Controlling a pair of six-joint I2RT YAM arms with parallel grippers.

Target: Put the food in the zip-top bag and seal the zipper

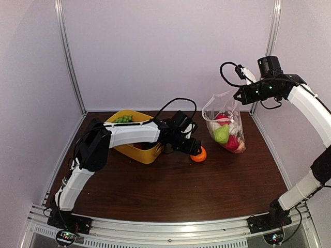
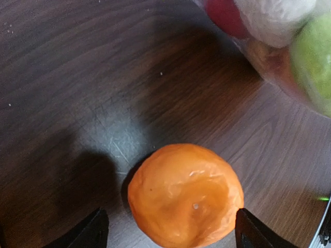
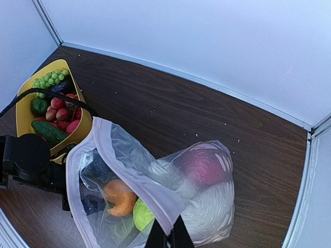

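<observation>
An orange fruit lies on the table, with my left gripper low over it; in the left wrist view its two open fingertips straddle the fruit's lower part. My right gripper is shut on the rim of the clear zip bag, holding it up at the back right. Inside the bag are a green item, red items and pale ones; the bag's mouth is partly open.
A yellow bin of grapes, cucumber and other produce stands at the left, partly behind my left arm. The front of the dark table is clear. Walls enclose the back and sides.
</observation>
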